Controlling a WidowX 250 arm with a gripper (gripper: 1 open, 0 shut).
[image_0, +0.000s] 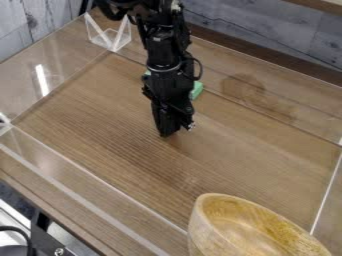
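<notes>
The black robot arm (168, 60) reaches down from the top centre to the middle of the wooden table (94, 160). Its dark gripper (166, 126) is low over the wood; whether it is open, shut or holding anything is hard to make out. A green object (195, 88) lies just behind the arm, partly hidden by it.
A large yellow tub (247, 225) sits at the bottom right. A clear plastic item (107, 30) is at the top left. The table left and right of the arm is clear.
</notes>
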